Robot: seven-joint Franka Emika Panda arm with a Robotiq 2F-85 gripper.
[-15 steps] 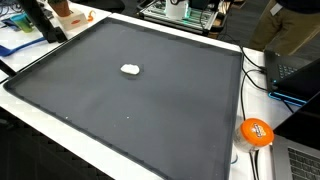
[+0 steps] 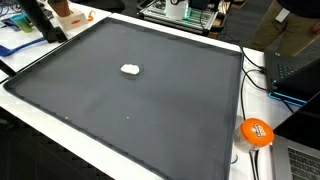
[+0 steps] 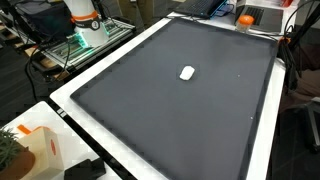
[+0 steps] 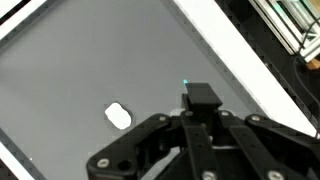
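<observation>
In the wrist view, my black gripper points down over a grey board, its fingers close together and shut. A tiny teal spot shows just beside the fingertips; whether it belongs to something held cannot be told. A small white rounded object lies on the board, apart from the gripper and to its left. Both exterior views show this white object alone on the board. The gripper itself appears in neither exterior view.
The dark grey board with its white border is otherwise bare. An orange-topped container stands beside it near a laptop. A terracotta pot and the robot's white and orange base part are off the board. Cables run along one side.
</observation>
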